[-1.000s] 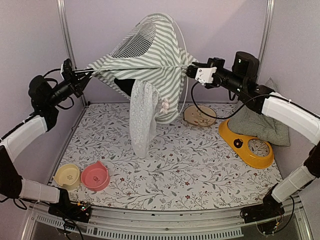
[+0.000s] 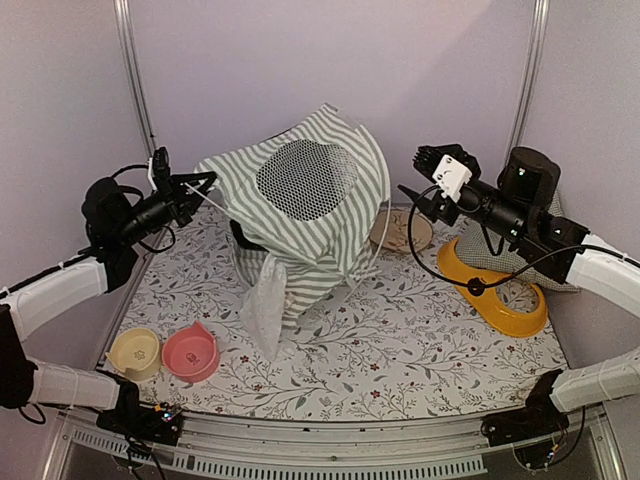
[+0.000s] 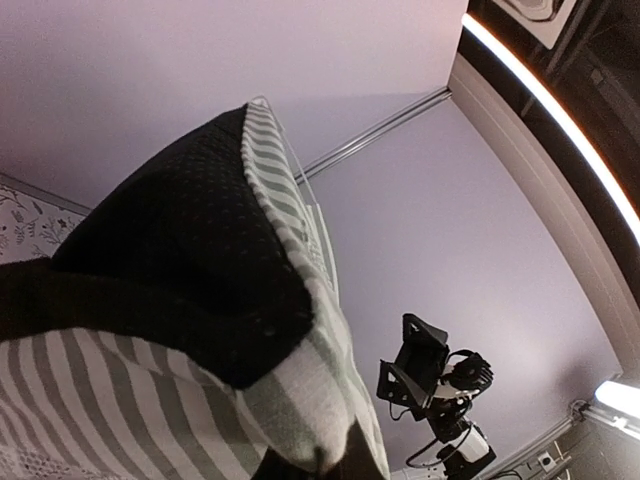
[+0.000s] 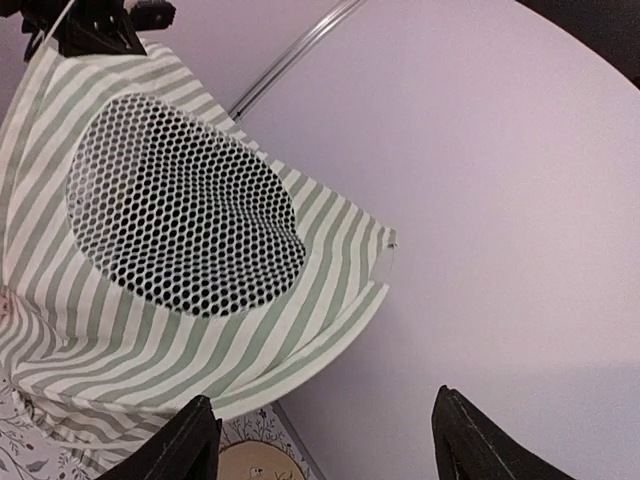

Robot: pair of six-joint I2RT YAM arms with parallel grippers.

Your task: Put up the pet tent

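The pet tent (image 2: 345, 200), green-and-white striped cloth with a dark oval mesh panel, hangs tilted and partly collapsed over the middle of the floor. My left gripper (image 2: 208, 184) is shut on its left corner, and in the left wrist view the striped cloth (image 3: 300, 405) runs down between the fingertips. To the right of the tent, clear of it, my right gripper (image 2: 424, 180) stands open. Between its fingers in the right wrist view there is only wall and floor. White lace curtain (image 2: 265, 305) dangles from the tent's front; its opening is mostly hidden.
Yellow (image 2: 135, 353) and pink (image 2: 190, 352) bowls sit at the front left. A round tan mat (image 2: 405, 230) lies behind, partly covered by the tent. At right are an orange feeder stand (image 2: 515, 320) and a grey cushion (image 2: 560, 275). The front middle floor is clear.
Both arms came lower, with the tent no longer stretched between them. The right gripper has let go and moved right; the tent's right side has sagged, its mesh panel now turned toward the front.
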